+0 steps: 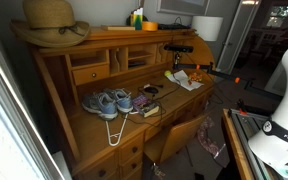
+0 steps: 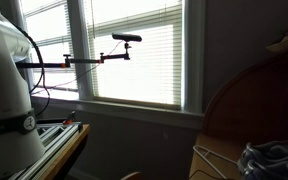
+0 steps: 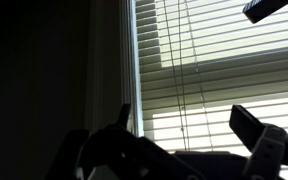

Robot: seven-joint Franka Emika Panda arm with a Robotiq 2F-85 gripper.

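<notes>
My gripper is open in the wrist view, its two dark fingers wide apart and only window blinds visible beyond them. Part of the white arm (image 1: 286,135) shows at the right edge of exterior view 1, but the gripper itself is outside that picture. On the wooden desk (image 1: 96,150) rests a pair of grey-blue shoes (image 1: 105,103). A white hanger (image 1: 115,130) lies in front of them, over the desk's front edge. Small dark items and a pale block (image 1: 151,111) sit to the right of the shoes.
A straw hat (image 1: 52,22) tops the desk's hutch at the left. White paper (image 1: 189,84) and an orange item (image 1: 196,77) lie at the desk's right end, near a lamp (image 1: 206,27). A chair (image 1: 176,137) stands against the desk front. Blinds (image 2: 139,60) cover the window.
</notes>
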